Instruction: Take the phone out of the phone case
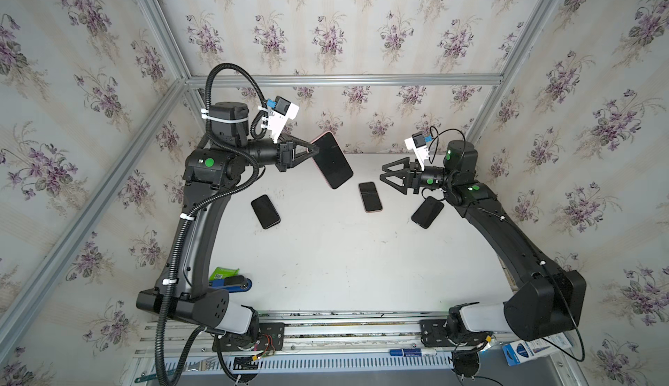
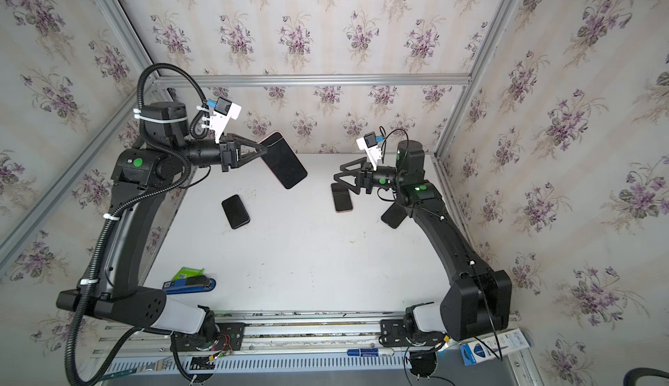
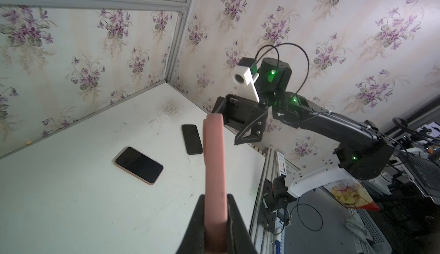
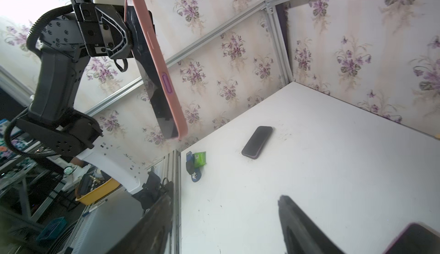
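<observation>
A black phone in a pink case is held up in the air by my left gripper, which is shut on its upper left part; in the left wrist view the pink side stands upright between the fingers. My right gripper hangs to the right of the held phone, apart from it, open with nothing between its fingers.
Three more phones lie on the white table: one at left, one at the middle back, one at right. A blue tool and a green packet lie at the front left. The front middle is clear.
</observation>
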